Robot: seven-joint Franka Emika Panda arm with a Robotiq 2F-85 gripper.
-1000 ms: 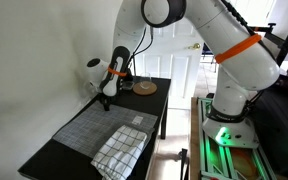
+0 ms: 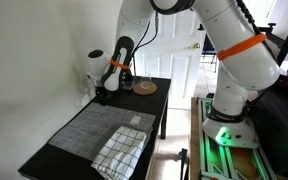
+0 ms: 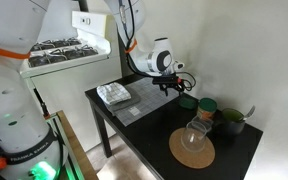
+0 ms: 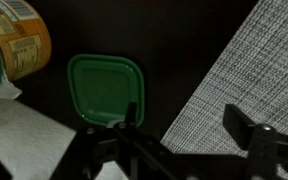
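Observation:
My gripper is low over the far end of the table, its two fingers well apart and nothing visible between them. In the wrist view, a flat green lid [image 4: 94,82] with rounded corners lies on the dark tabletop, just beyond the left finger. Under the right finger is the edge of a grey woven mat [image 4: 239,75]. The second exterior view places the gripper [image 3: 178,89] near the wall, with the green lid [image 3: 188,102] close by. From the first exterior view, the fingertips [image 2: 103,97] are small and dark.
A green-topped jar [image 3: 206,107] stands beside the lid, near a dark pot [image 3: 230,125]. A clear glass container [image 3: 195,135] sits on a round brown mat [image 3: 179,153]. At the mat's other end lies a folded pale cloth [image 3: 114,94]. The grey mat's middle is clear.
The arm's wrist has risen slightly and shifted a little near the wall. The cloth and table items look unmoved.

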